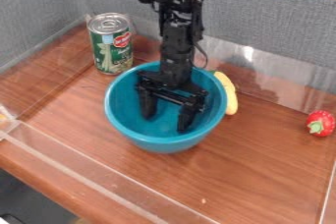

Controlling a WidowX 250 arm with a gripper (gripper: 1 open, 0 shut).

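My black gripper (167,112) reaches down into a teal bowl (165,141) in the middle of the wooden surface, its two fingers open and apart inside the bowl. I see nothing held between them, though the bowl's floor under the gripper is partly hidden. A yellow banana (229,94) lies just behind the bowl on the right, partly hidden by it.
A green-labelled can (110,49) stands at the back left. A red strawberry (320,123) lies at the far right. Grey padded walls (262,31) line the back and left. Bare wood (262,169) is clear at front right.
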